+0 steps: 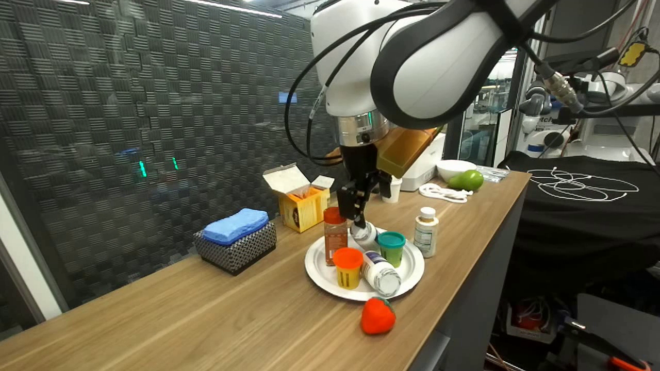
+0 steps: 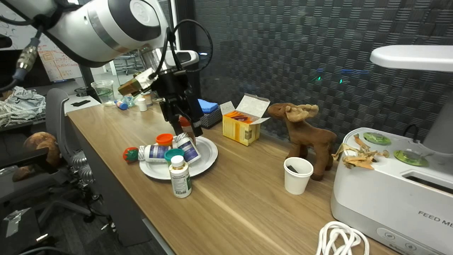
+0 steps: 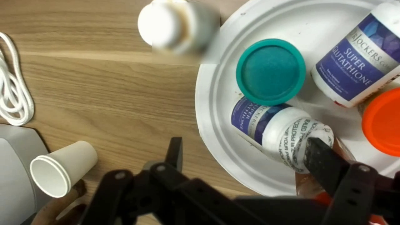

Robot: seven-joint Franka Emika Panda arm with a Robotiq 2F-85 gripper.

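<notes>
My gripper stands open over the far side of the white plate (image 1: 315,277), nothing held between its fingers. In the wrist view one finger (image 3: 325,162) overlaps the sealed cap of a white-and-purple bottle (image 3: 258,122); contact cannot be told. The opposite finger (image 3: 175,154) is over bare wood beyond the rim. That bottle lies tilted against the teal-lidded tub (image 3: 270,72). A second white-and-purple bottle (image 3: 356,60) lies on the plate too. Also there are an orange-lidded tub (image 1: 348,268) and a red-capped brown jar (image 1: 335,238), partly under the gripper in the wrist view.
A white-capped bottle (image 2: 181,178) stands just outside the plate, and a red strawberry (image 1: 378,316) lies by its near edge. Farther round are a paper cup (image 2: 297,176), toy moose (image 2: 308,131), yellow box (image 2: 242,131) and white appliance (image 2: 361,191). The left counter is clear except for a patterned box with a blue cloth on it.
</notes>
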